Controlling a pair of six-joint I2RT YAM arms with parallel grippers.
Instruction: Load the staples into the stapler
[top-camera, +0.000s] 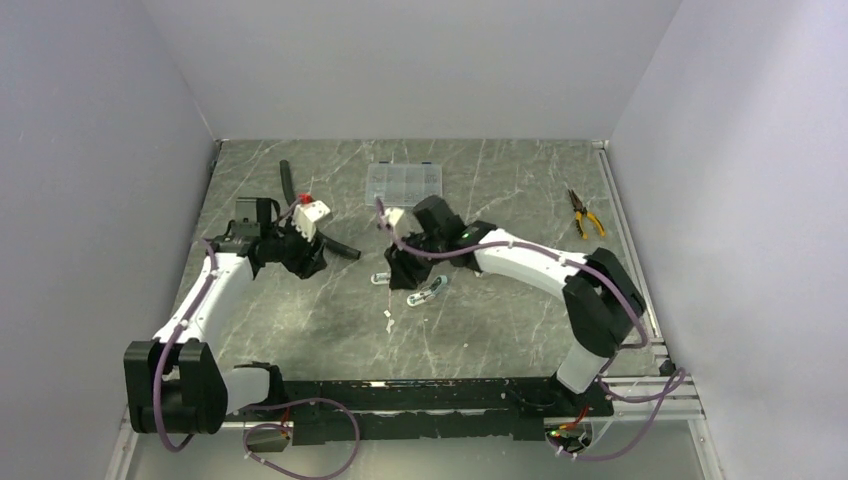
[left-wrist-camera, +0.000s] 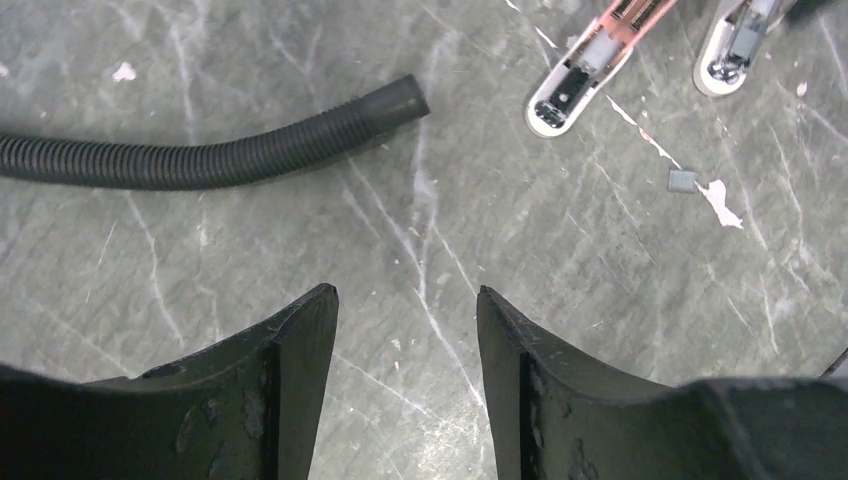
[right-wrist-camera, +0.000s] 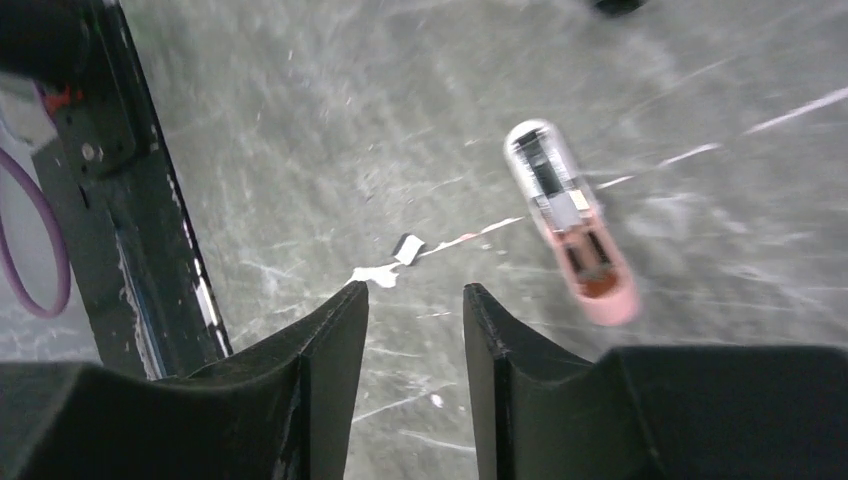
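A pink-and-white stapler (left-wrist-camera: 594, 62) lies on the table with its top tray showing in both wrist views. To its right is a light blue stapler (top-camera: 428, 291), partly out of frame in the left wrist view. A small grey block (left-wrist-camera: 683, 181), perhaps staples, rests near a white scrap (left-wrist-camera: 720, 203). Over bare table left of the staplers, my left gripper is open and empty. My right gripper is also open, with nothing between its fingers; from above it covers part of the pink stapler, which lies to the right of its fingers in the right wrist view.
Behind the staplers stands a clear compartment box (top-camera: 404, 185). A black corrugated hose (left-wrist-camera: 215, 163) lies near the left arm. Yellow-handled pliers (top-camera: 584, 213) are at the far right. Bare table spans the front, and the right forearm crosses over the right side.
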